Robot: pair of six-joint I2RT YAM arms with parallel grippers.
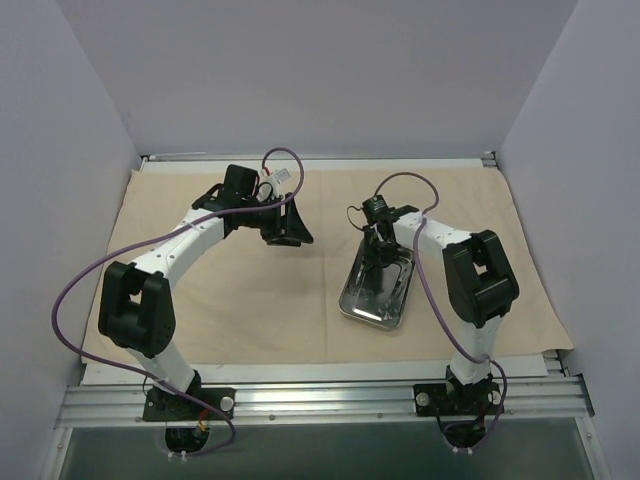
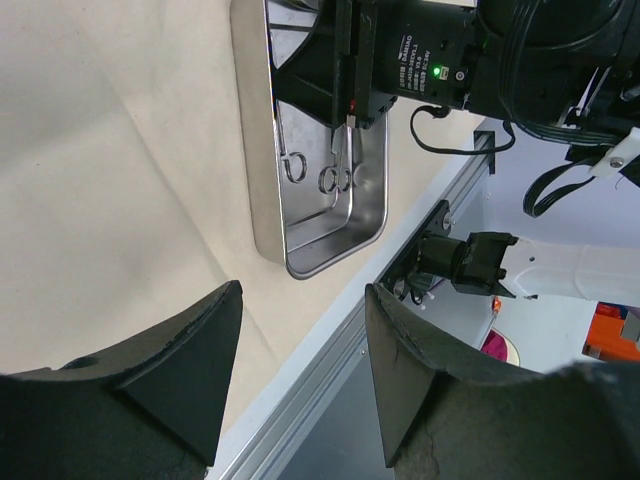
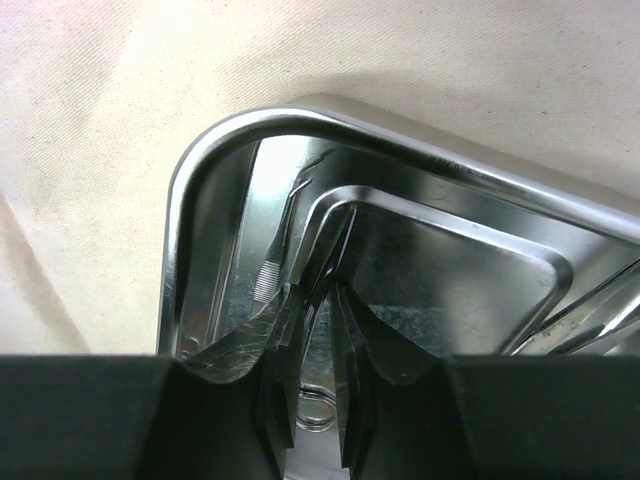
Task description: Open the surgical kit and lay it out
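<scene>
A silver metal tray (image 1: 376, 324) holds several surgical instruments on the right half of the cloth. In the right wrist view, my right gripper is low inside the tray, its narrowly parted fingers on either side of a slim ring-handled instrument (image 3: 343, 242). Whether they touch it cannot be made out. Beside it lie ribbed tweezers (image 3: 268, 280), against the tray's side. More instruments (image 3: 605, 312) rest at the other side. My left gripper is wide open and empty, above the cloth to the left of the tray.
Beige cloth (image 1: 220, 310) covers the table, and its left half is bare. The tray's raised rim (image 3: 420, 150) runs close around the right gripper. A metal rail (image 1: 330, 397) borders the front edge.
</scene>
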